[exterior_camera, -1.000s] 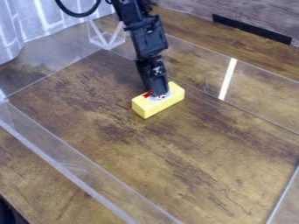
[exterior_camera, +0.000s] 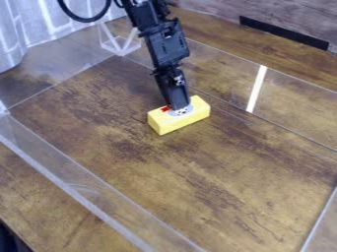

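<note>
A yellow block with a white and red patch on its top rests on the brown wooden floor, slightly right of the centre. The black arm comes down from the top, and its gripper is at the block's top, over the patch. The fingertips are small and dark here, and I cannot make out exactly what lies between them.
Clear plastic walls border the work area. A white strip lies to the right, and a dark slot is at the back. The floor around the block is bare.
</note>
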